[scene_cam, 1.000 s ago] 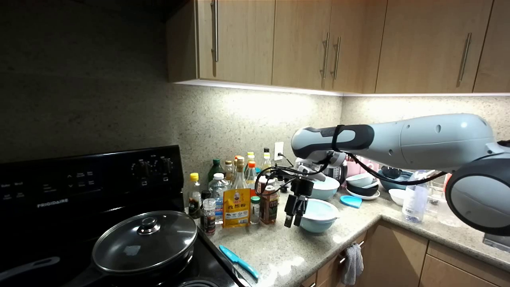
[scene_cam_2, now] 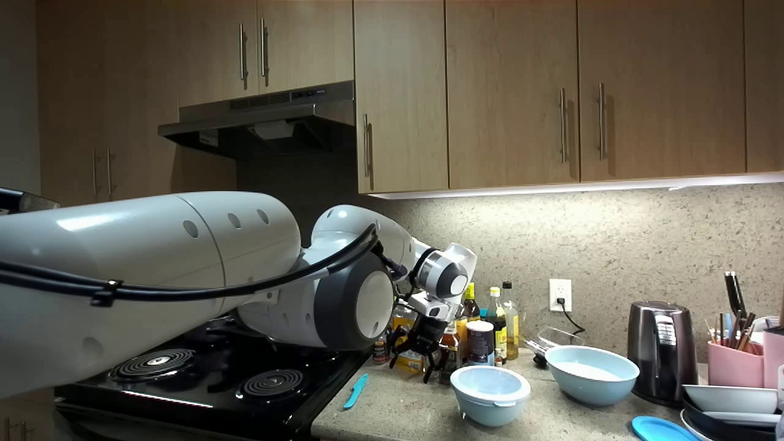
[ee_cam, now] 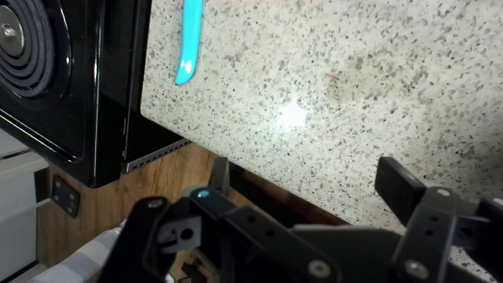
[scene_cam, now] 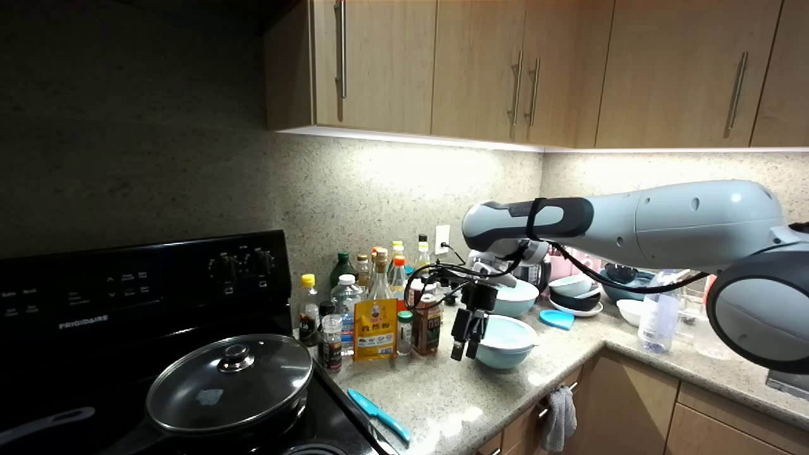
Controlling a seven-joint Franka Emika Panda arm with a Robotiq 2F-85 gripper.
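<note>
My gripper stands open in the wrist view, its fingers (ee_cam: 399, 188) wide apart and nothing between them. Seen from exterior view 1, the gripper (scene_cam: 464, 352) hangs above the counter, in front of the lidded light-blue bowl (scene_cam: 504, 341). Exterior view 2 has the gripper (scene_cam_2: 413, 367) to the left of that bowl (scene_cam_2: 490, 393). A bright blue knife (scene_cam: 379, 416) lies flat on the counter beside the stove. In the wrist view one end of the knife (ee_cam: 190, 45) shows at the upper left, apart from my fingers.
On the stove (scene_cam: 144, 288) sits a lidded pan (scene_cam: 231, 383). Several bottles and a yellow packet (scene_cam: 375, 328) line the back wall. A second blue bowl (scene_cam_2: 592, 373) and a kettle (scene_cam_2: 663, 353) stand farther right. The front counter between knife and lidded bowl is clear.
</note>
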